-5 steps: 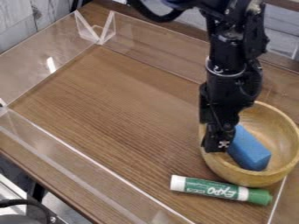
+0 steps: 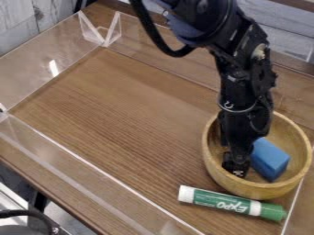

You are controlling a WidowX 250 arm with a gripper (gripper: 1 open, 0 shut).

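Note:
A yellow-tan bowl [image 2: 282, 186] sits on the wooden table at the right, holding a blue block [image 2: 269, 158] in its right part. My black gripper [image 2: 238, 152] reaches down from above into the bowl's left part, left of the block; its fingers are dark and overlap, and whatever lies between or under them is hidden. A white marker with a green label and a green cap [image 2: 230, 202] lies just in front of the bowl.
The wooden table [image 2: 110, 119] is clear across its middle and left. Clear plastic walls line its left and back edges, and a black cable shows at the lower left corner.
The gripper has moved lower within the bowl's left part, and the bowl appears shifted slightly left. The blue block still lies at the right of the bowl.

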